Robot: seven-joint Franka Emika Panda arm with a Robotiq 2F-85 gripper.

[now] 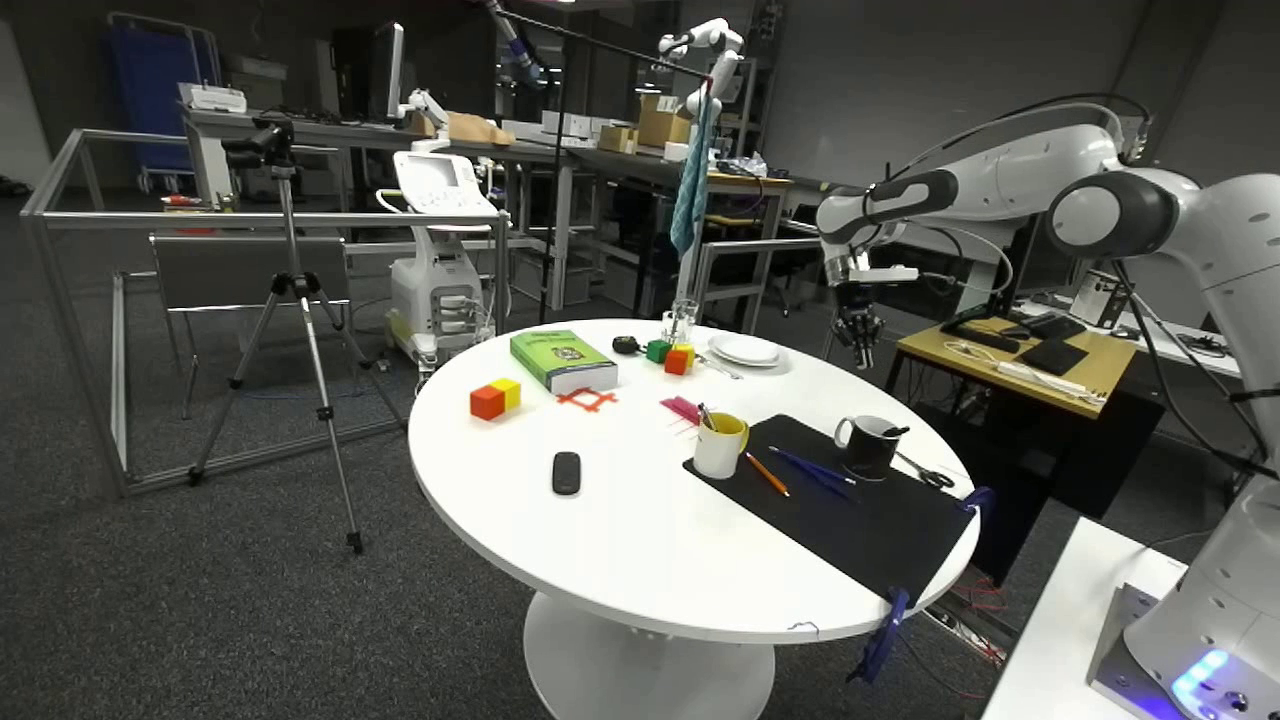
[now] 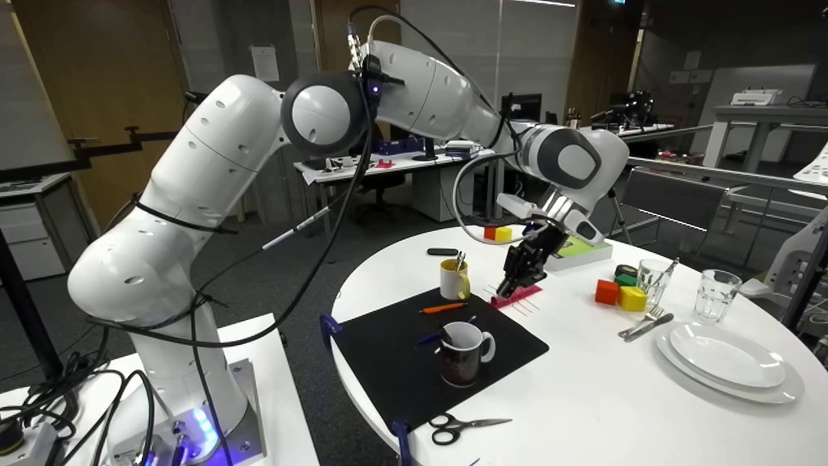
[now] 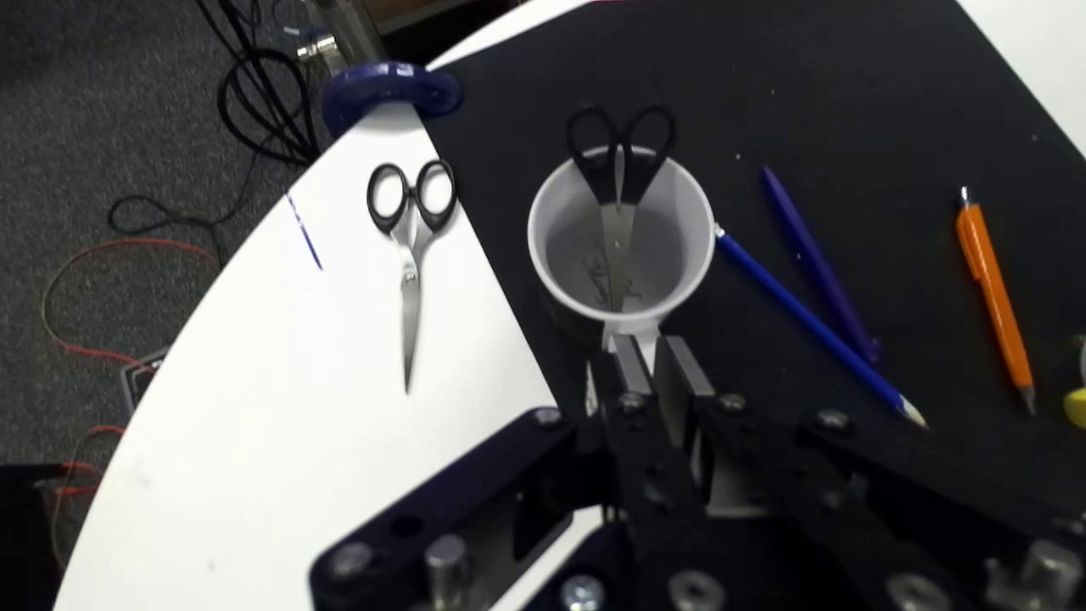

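Observation:
My gripper is high over the table's mat side in the wrist view, its fingers close together with a narrow gap. I see nothing held between its fingertips. It also shows in exterior view 1, gripper (image 1: 863, 358), well above the tabletop. Ahead of the fingers stands a dark mug (image 3: 541, 239) with a pale inside, its handle partly covered by the fingertips. One pair of scissors (image 3: 617, 204) leans in the mug, black handles up. Another pair of scissors (image 3: 409, 270) lies flat on the white table, just off the mat, blades nearly together.
On the black mat (image 3: 865, 61) lie a purple pen (image 3: 814, 255), a blue pencil (image 3: 804, 316) and an orange pen (image 3: 993, 285). A white-and-yellow mug (image 1: 717, 451) holds utensils. Plates (image 2: 726, 357), glasses and blocks stand farther off. A blue clamp (image 3: 382, 93) grips the table edge.

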